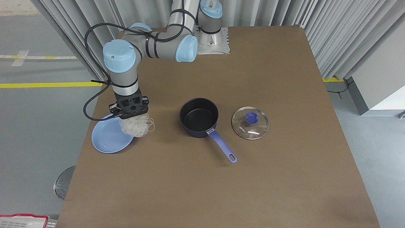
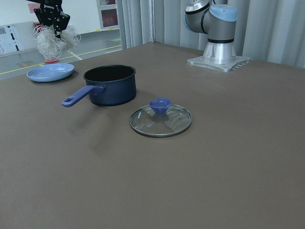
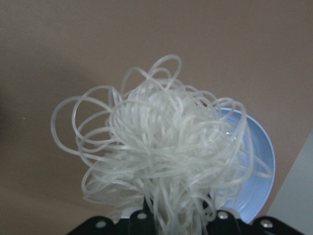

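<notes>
My gripper point(image 1: 128, 109) hangs above the blue plate point(image 1: 106, 138), shut on a loose bundle of white noodle-like strands point(image 3: 161, 137), which is lifted clear of the plate in the left view and fills much of the wrist view, hiding the fingertips. To the right of the plate stands a dark pot point(image 1: 198, 114) with a blue handle point(image 1: 222, 144), empty inside. A glass lid point(image 1: 246, 131) with a blue knob lies flat beside the pot, on its right.
The brown table point(image 1: 227, 190) is clear in front and at the back right. The arm's base plate point(image 1: 224, 43) sits at the back edge. The plate lies near the table's left edge, with floor beyond.
</notes>
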